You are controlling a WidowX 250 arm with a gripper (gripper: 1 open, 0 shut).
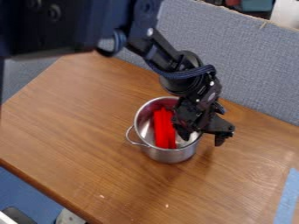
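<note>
A steel pot (pixel 156 149) with a wire handle stands on the wooden table (pixel 82 131). A red object (pixel 163 129) lies inside it, toward the left of its interior. The black gripper (pixel 205 131) is over the pot's right side, low at the rim and partly inside. It hides part of the pot's interior, and its fingertips are hard to make out against the dark body.
The table is clear to the left and in front of the pot. A grey padded wall (pixel 246 52) runs behind it. A light blue strip (pixel 288 192) lies at the table's right.
</note>
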